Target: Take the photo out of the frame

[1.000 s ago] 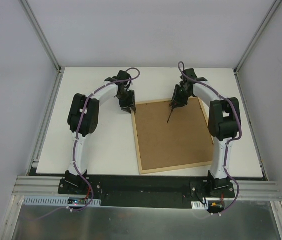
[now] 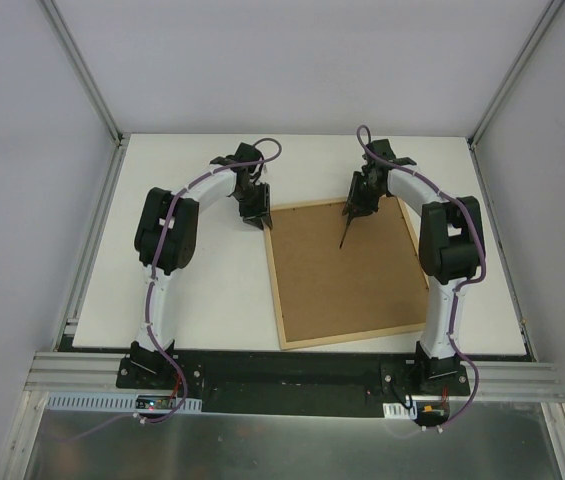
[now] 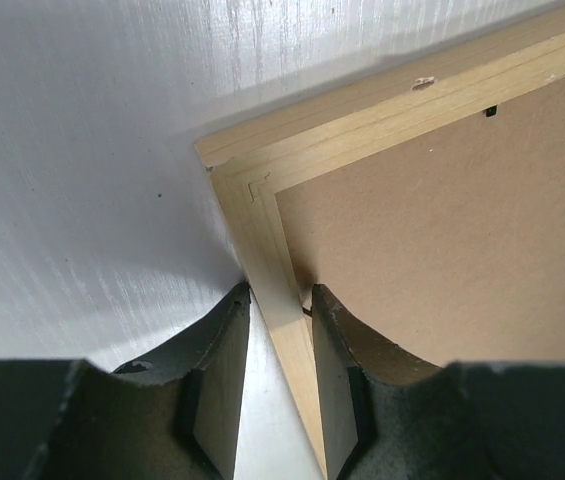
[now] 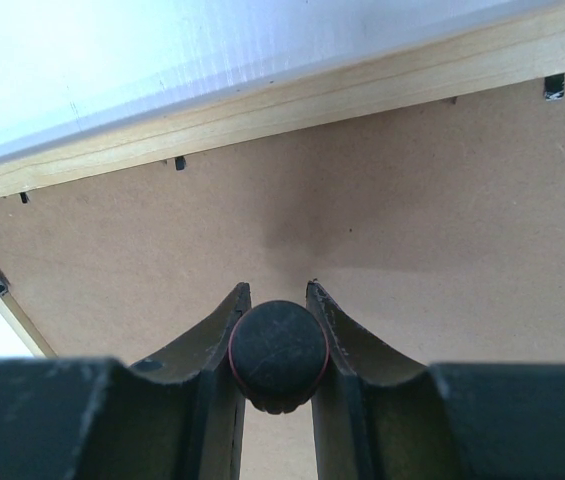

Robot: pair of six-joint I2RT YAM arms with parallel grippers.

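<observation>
The wooden photo frame (image 2: 275,290) lies face down, with its brown backboard (image 2: 312,275) showing; no photo is in view. Near the frame's upper left corner, my left gripper stands open, one finger on each side of the light wood strip (image 3: 267,255). My right gripper is shut on a slim dark tool (image 4: 278,352) with a rounded end, over the board close to the far edge. From above, the tool (image 2: 345,235) slants toward the board; whether its tip touches cannot be told.
Small black tabs (image 4: 554,87) sit along the frame's far inner edge, including one (image 3: 490,111) near the upper left corner. White table (image 2: 172,300) is clear left of the frame. The frame's right side runs close beneath my right arm (image 2: 449,240).
The right gripper and its tool have shifted slightly to the right, the tool's lower end most visibly. My left arm and the frame look still.
</observation>
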